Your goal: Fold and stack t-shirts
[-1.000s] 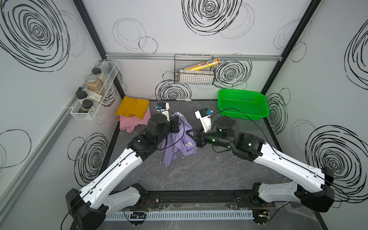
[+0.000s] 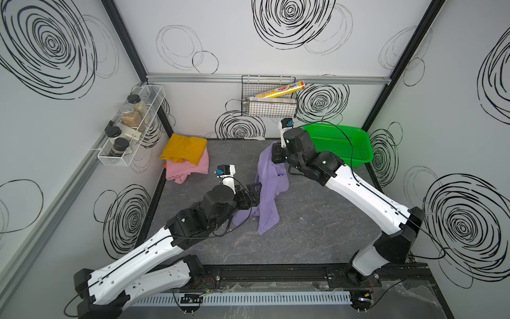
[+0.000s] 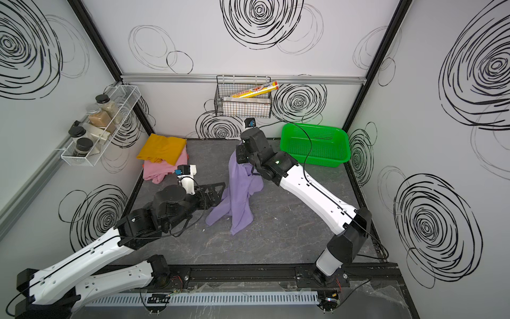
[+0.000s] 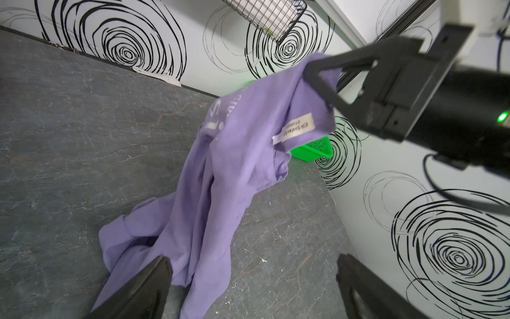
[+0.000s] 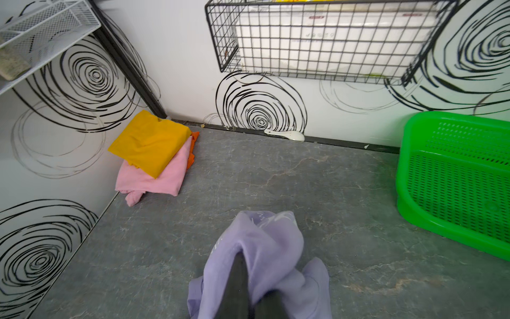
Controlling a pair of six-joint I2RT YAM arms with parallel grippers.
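Observation:
A lilac T-shirt (image 2: 268,202) hangs from my right gripper (image 2: 276,153), shut on it, raised toward the back; its lower part lies bunched on the table. The left wrist view shows a printed front and a cream label (image 4: 296,127) near the held end. My left gripper (image 2: 254,194) is open beside the shirt's lower part, its fingers apart at the bottom of the left wrist view. A folded mustard shirt (image 2: 183,148) lies on a pink one (image 2: 186,170) at the back left, with some orange cloth beneath in the right wrist view.
An empty green basket (image 2: 337,143) stands at the back right. A wire rack (image 2: 268,109) hangs on the back wall and a shelf with jars (image 2: 130,122) on the left wall. The grey table (image 2: 329,234) is clear at front right.
My right gripper has risen and moved toward the back, drawing the lilac shirt up into a long hanging shape. My left gripper has moved toward the front.

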